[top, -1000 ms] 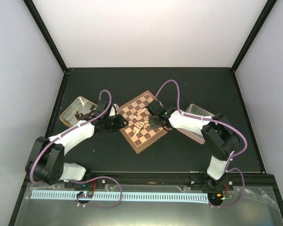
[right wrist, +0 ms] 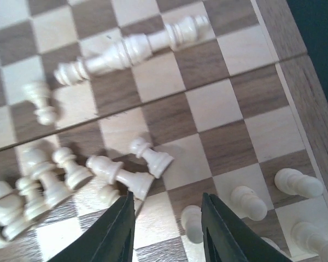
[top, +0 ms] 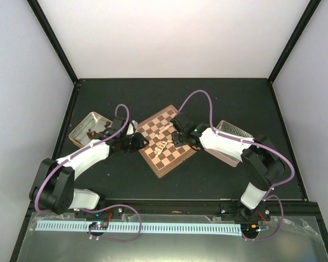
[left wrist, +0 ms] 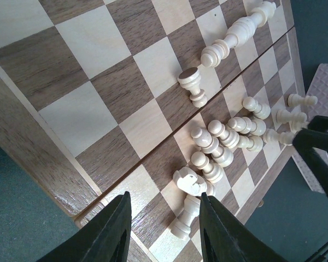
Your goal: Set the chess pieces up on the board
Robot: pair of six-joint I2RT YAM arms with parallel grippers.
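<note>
The wooden chessboard (top: 159,164) lies mid-table with white pieces on it, many on their sides, such as a long piece (right wrist: 128,53) and a knight (left wrist: 188,181). A small piece (left wrist: 190,84) stands upright; several others (right wrist: 246,202) stand near one edge. My left gripper hangs over the board's left side, fingers apart and empty. My right gripper is over the right part of the board, open, with nothing held, above the standing pieces.
A tray (top: 76,135) of dark pieces is at the left. A light container (top: 229,127) sits at the right, partly under the right arm. The back of the table is clear.
The left arm and the pieces look unchanged.
</note>
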